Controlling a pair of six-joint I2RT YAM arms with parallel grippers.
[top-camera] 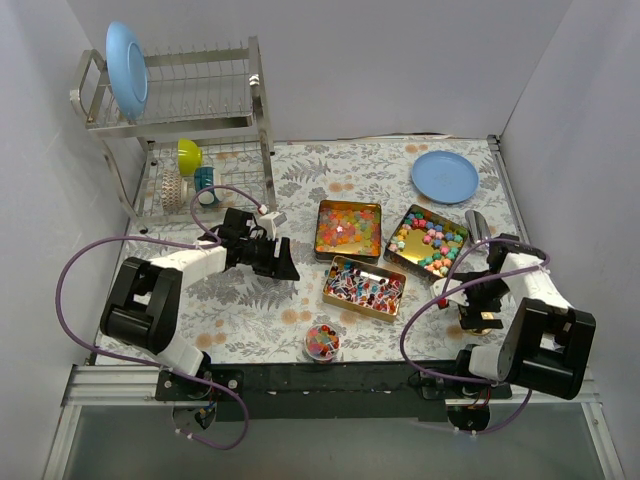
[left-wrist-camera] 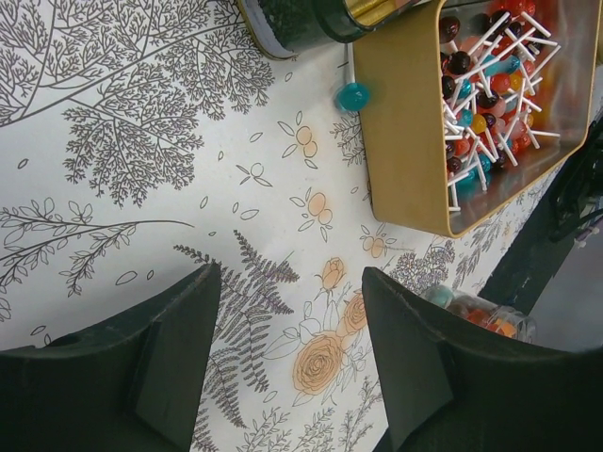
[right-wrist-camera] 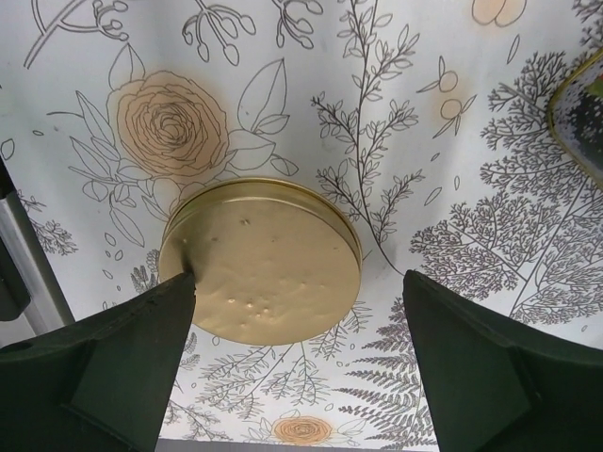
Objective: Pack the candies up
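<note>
A round gold lid (right-wrist-camera: 264,268), slightly dented, lies flat on the patterned cloth. My right gripper stands open above it; the left fingertip overlaps the lid's left edge in view, the right one is clear of it. From the top, the arm covers much of the lid. A clear jar of colourful candies (top-camera: 322,342) stands near the front edge. Gold tins hold lollipops (top-camera: 363,288), gummy candies (top-camera: 348,231) and wrapped candies (top-camera: 428,240). My left gripper is open over bare cloth, left of the tins, with nothing between its fingers.
One blue lollipop (left-wrist-camera: 352,96) lies outside the lollipop tin. A blue plate (top-camera: 445,177) and a metal scoop (top-camera: 477,224) are at the back right. The dish rack (top-camera: 190,125) stands back left. Cloth is bare between left arm and jar.
</note>
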